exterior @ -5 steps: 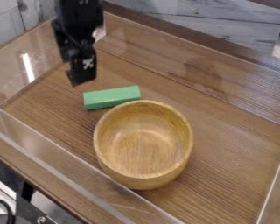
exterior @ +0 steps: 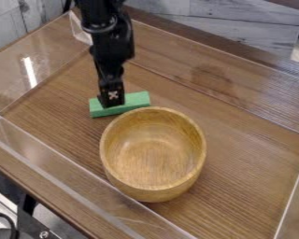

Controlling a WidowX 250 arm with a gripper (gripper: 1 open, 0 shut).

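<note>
My gripper point(exterior: 111, 94) is black and hangs from the top, low over a flat green block point(exterior: 130, 106), its fingertips at or just above the block's upper left part. It is open; whether the tips touch the block is unclear. A round, light wooden bowl point(exterior: 153, 153) sits just below the block, in the lower middle of the view.
The wooden table point(exterior: 239, 140) is clear to the right and behind the block. Pale edging and a dark gap with a cable run along the lower left. Grey panels border the table at the top.
My gripper has come down and slightly right, from above and behind the green block to low over it. The block and bowl look unmoved.
</note>
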